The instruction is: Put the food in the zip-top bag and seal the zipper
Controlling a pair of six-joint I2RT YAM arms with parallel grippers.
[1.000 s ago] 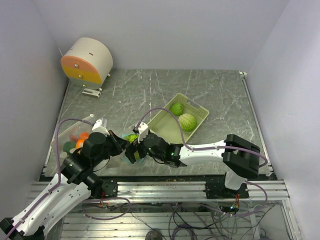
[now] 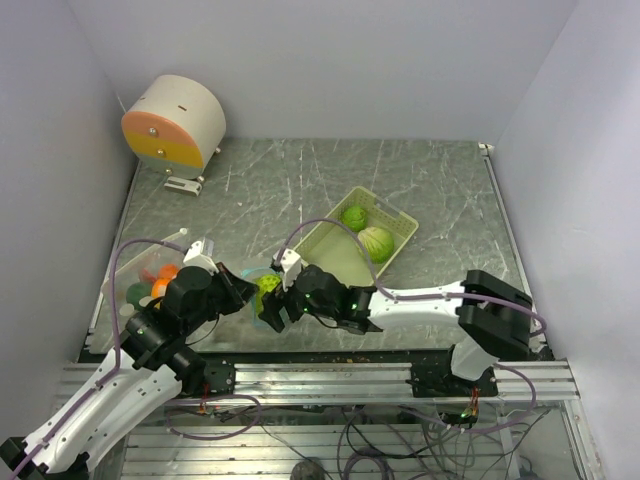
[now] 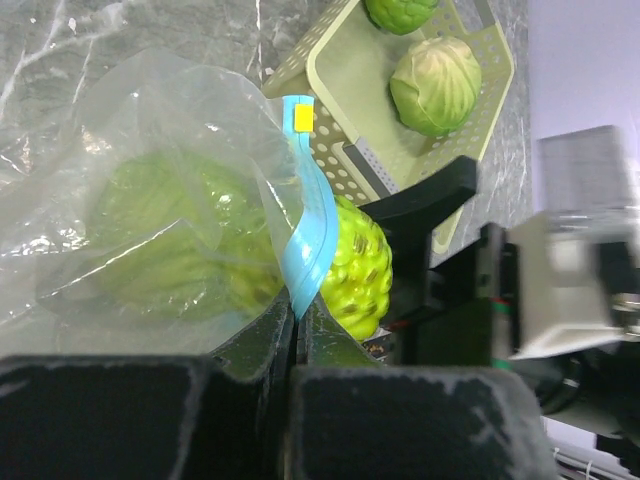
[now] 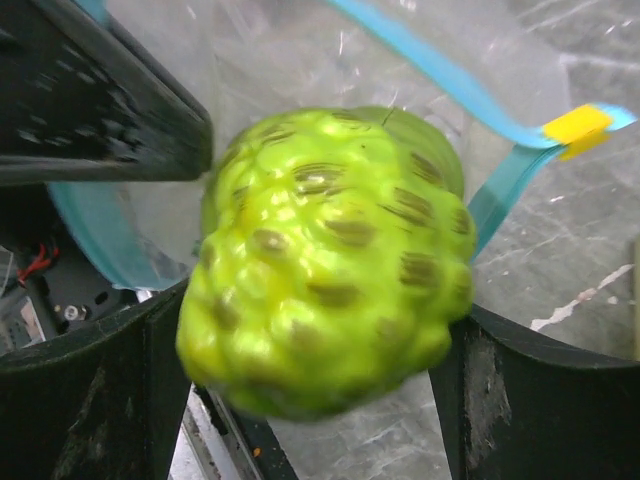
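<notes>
A clear zip top bag [image 3: 150,120] with a blue zipper strip [image 3: 316,205] and yellow slider [image 3: 303,118] lies with its mouth spread. My left gripper is shut on the bag's rim at the blue strip. A bumpy green fruit [image 4: 330,270] pokes out of the mouth; a larger green shape [image 3: 170,230] shows through the film behind it. My right gripper is open, its fingers [image 4: 535,400] on either side of the fruit's outer end. Whether they touch it, I cannot tell. From above, both grippers partly cover the bag.
A pale green basket [image 2: 408,222] behind the right arm holds two round green vegetables [image 2: 376,243]. A bin of colourful produce [image 2: 163,280] stands beside the left arm. The rounded drawer cabinet [image 2: 175,122] is at the back left. Much of the right-hand counter [image 2: 455,210] is clear.
My right gripper has drawn back to the right and slightly toward the front. Less of the fruit showed about a second ago. The left arm has held still.
</notes>
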